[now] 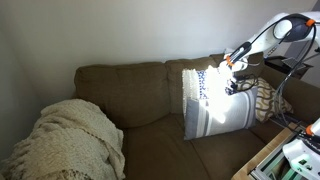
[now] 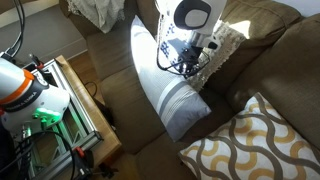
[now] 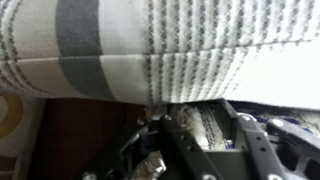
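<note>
A white-and-grey striped pillow (image 1: 220, 118) leans against the sofa back, and its lower part shows in exterior view 2. In the wrist view the pillow (image 3: 190, 45) fills the upper half, its seam just above the fingers. My gripper (image 2: 188, 70) is at the pillow's upper edge, pointing down behind it. From the wrist, the gripper shows its dark fingers apart, with patterned cloth in the gap. Whether that cloth is touched cannot be told. A cream pillow with a dark-blue patterned middle leans against the sofa back behind the gripper.
A tan-and-grey patterned pillow (image 2: 248, 143) lies beside the striped one. A bulky cream blanket (image 1: 70, 140) covers the sofa's far-left end. The middle seat (image 1: 158, 145) is clear. A wooden table edge (image 2: 88, 100) borders the robot's base.
</note>
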